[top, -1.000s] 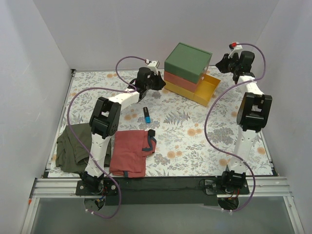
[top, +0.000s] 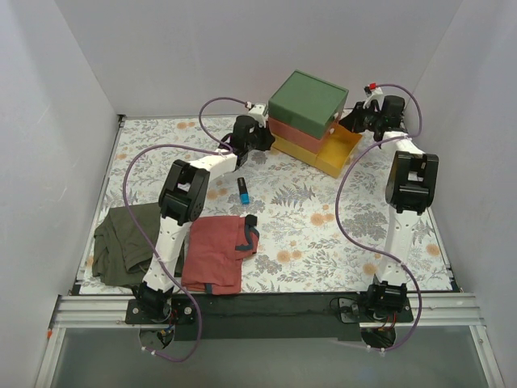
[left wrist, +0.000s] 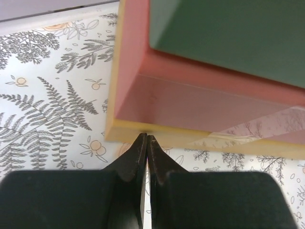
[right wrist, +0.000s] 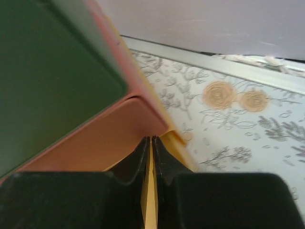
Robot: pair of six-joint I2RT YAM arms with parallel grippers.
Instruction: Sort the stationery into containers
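A box with a green lid (top: 308, 101), a red-pink middle (top: 297, 139) and a yellow base (top: 339, 152) stands at the back, its yellow part sticking out on the right. My left gripper (top: 268, 139) is at the box's left side. Its shut fingertips meet at the yellow lower edge (left wrist: 190, 136), with nothing showing between them. At the right end, my right gripper (top: 347, 123) hangs over the yellow part, near the pink corner (right wrist: 157, 121). Its fingers look shut, a thin yellow slit showing between them; whether they pinch anything is unclear. A small black item with a blue end (top: 243, 191) lies on the table.
A dark green cloth (top: 129, 242) and a red folded cloth (top: 214, 255) lie at the front left. The patterned tabletop (top: 299, 234) is clear in the middle and front right. Walls rise behind and at both sides.
The right gripper has come left, from off to the box's right to over the box's right end. The left gripper moved slightly right against the box. The box has shifted slightly left since about a second ago.
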